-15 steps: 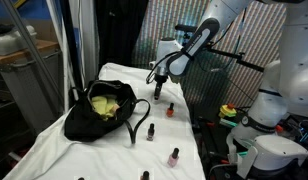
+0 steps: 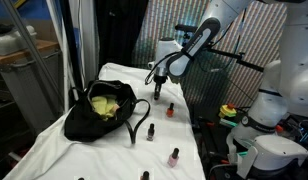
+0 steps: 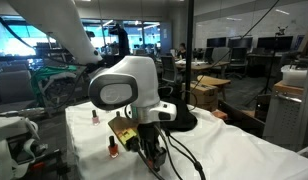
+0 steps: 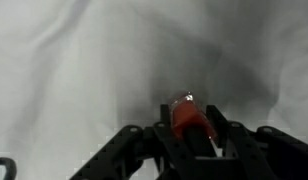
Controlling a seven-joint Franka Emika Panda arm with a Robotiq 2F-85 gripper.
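Note:
In the wrist view my gripper is shut on a small red-orange object (image 4: 190, 118) with a pale tip. White cloth lies beneath it, and the fingers hide the object's lower part. Exterior view 1 has the gripper (image 2: 158, 88) low at the far right of the white-covered table; what it holds is too small to make out there. A small red and black bottle (image 2: 170, 110) stands on the cloth nearby, apart from the gripper. In exterior view 2 the arm leaves most of the gripper in view.
A black bag (image 2: 89, 122) with yellow things inside lies open left of the gripper. Several small bottles stand along the front, among them a dark one (image 2: 150, 132) and a pinkish one (image 2: 173, 158). Cloth at the front left is mostly bare.

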